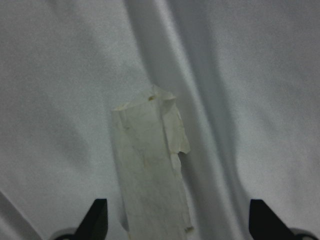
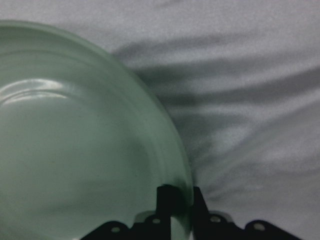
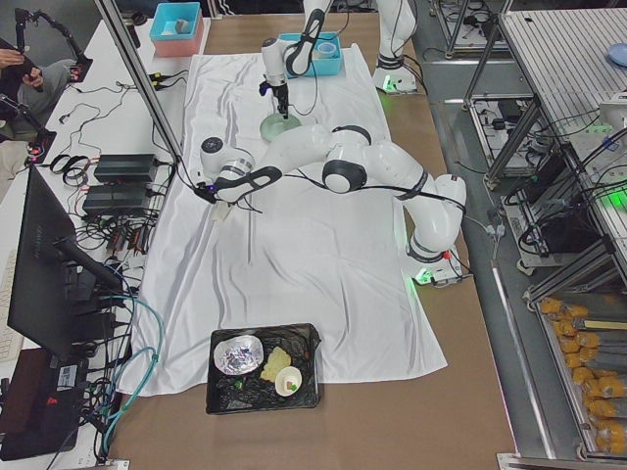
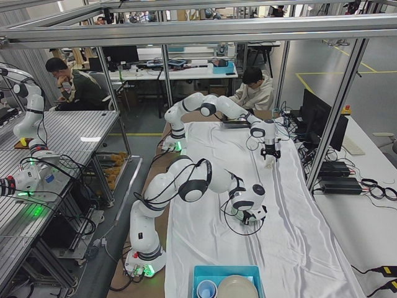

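A crumpled strip of pale paper (image 1: pixel 147 165) lies on the white cloth. My left gripper hovers over it, open, with the strip between and below its spread fingers. A green plate (image 2: pixel 70 135) lies on the cloth in the right wrist view and the camera left view. My right gripper is at the plate's rim, its two fingertips close together on either side of it, shut on the rim.
A black tray (image 3: pixel 263 397) with foil, a small bowl and food stands at the near end of the cloth. A blue bin (image 4: pixel 257 273) with dishes stands at the far end beside the right arm. The cloth between is mostly clear.
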